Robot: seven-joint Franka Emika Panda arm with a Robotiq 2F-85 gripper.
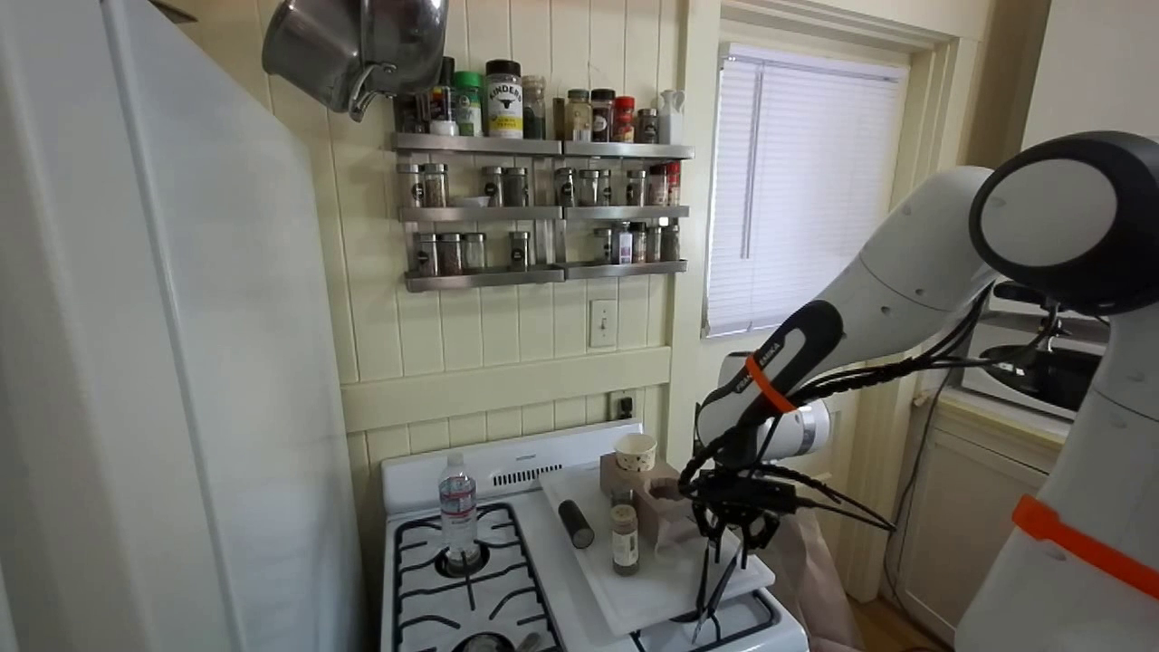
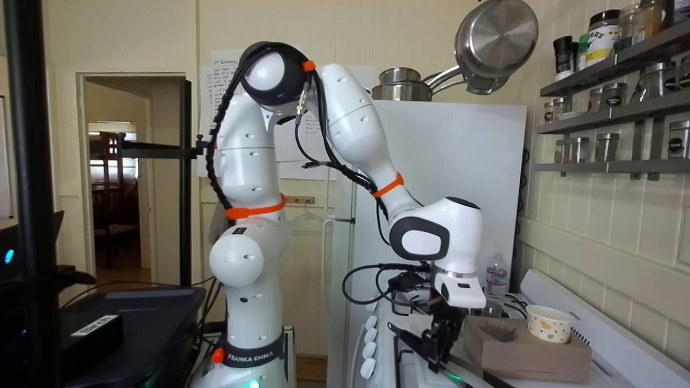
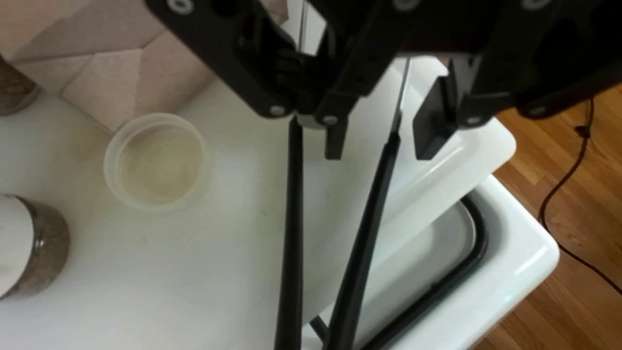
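Note:
My gripper hangs low over the tray's right side, its fingers part open. In the wrist view, a dark rod [image 3: 373, 204] with a thin metal upper part runs through the gap between the fingers, with space visible on either side of it. A second black rod [image 3: 294, 233] passes outside the left finger [image 3: 336, 137]. The two rods draw closer towards the bottom of the view; whether they are joined cannot be told. In exterior view 1 the gripper [image 1: 734, 534] is beside the cardboard box [image 1: 652, 511]. Its fingertips partly blend with the dark rods there.
The white tray [image 1: 619, 603] lies across the stove. On it are a spice jar [image 1: 625, 541], a black cylinder [image 1: 576, 523] and a small clear cup [image 3: 156, 162]. A patterned paper cup [image 2: 550, 323] sits on the box. A water bottle [image 1: 457, 505] stands on the left burners.

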